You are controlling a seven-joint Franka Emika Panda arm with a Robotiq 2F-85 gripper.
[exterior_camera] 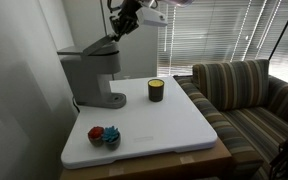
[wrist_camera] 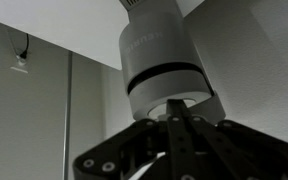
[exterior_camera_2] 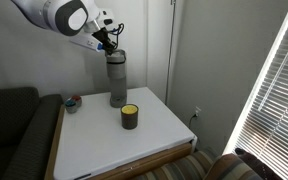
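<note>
On the white table (exterior_camera: 164, 135) stands a grey coffee machine (exterior_camera: 92, 75), its head also filling the middle of the wrist view (wrist_camera: 159, 58). My gripper (exterior_camera: 116, 38) is at the top of the machine's head, close against it; whether it touches cannot be told. In the wrist view the dark fingers (wrist_camera: 176, 112) are together in front of the machine's head, and nothing shows between them. A dark cup (exterior_camera: 156, 93) with a yellow inside stands upright on the table, to the right of the machine in exterior view 1.
A small holder with red and blue pods (exterior_camera: 104, 137) sits near the table's front left. A striped armchair (exterior_camera: 231, 88) borders the table's right side. The table's front middle is bare.
</note>
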